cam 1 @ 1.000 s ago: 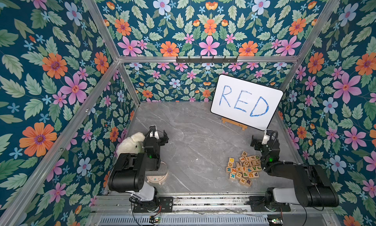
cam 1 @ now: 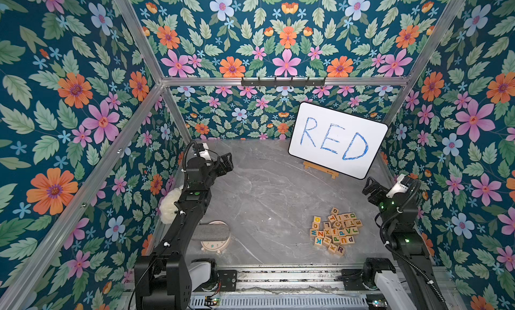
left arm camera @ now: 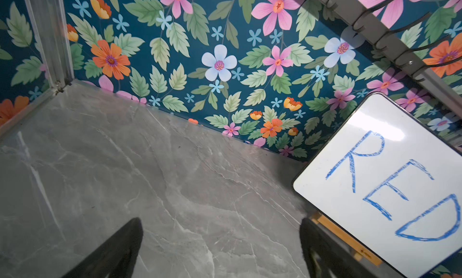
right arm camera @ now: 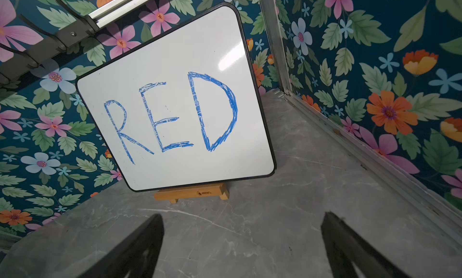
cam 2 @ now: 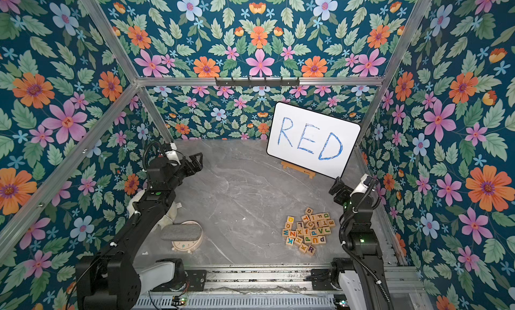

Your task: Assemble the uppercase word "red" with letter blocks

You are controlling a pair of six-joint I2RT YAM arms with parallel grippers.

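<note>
Wooden letter blocks (cam 1: pixel 333 232) lie in a loose cluster at the front right of the table, letters facing up. Among them, an R block (cam 1: pixel 340 250) sits at the cluster's front edge, and what looks like an E block (cam 1: pixel 358 222) at its right edge. My left gripper (cam 1: pixel 225 164) is raised over the back left, far from the blocks; the left wrist view shows its fingers (left arm camera: pixel 120 249) wide apart and empty. My right gripper (cam 1: pixel 370 187) hangs above and behind the cluster, its fingers (right arm camera: pixel 144 244) likewise spread with nothing between. Neither wrist view shows any block.
A whiteboard (cam 1: pixel 338 139) reading RED leans on a wooden stand (cam 1: pixel 320 169) at the back right. On the left are a plush toy (cam 1: pixel 169 206) and a round-ended beige object (cam 1: pixel 215 245), both partly behind the left arm. Mid-table is clear.
Both arms have stretched upward from folded poses. My left gripper went backward; my right gripper moved right and slightly back. The blocks stayed put.
</note>
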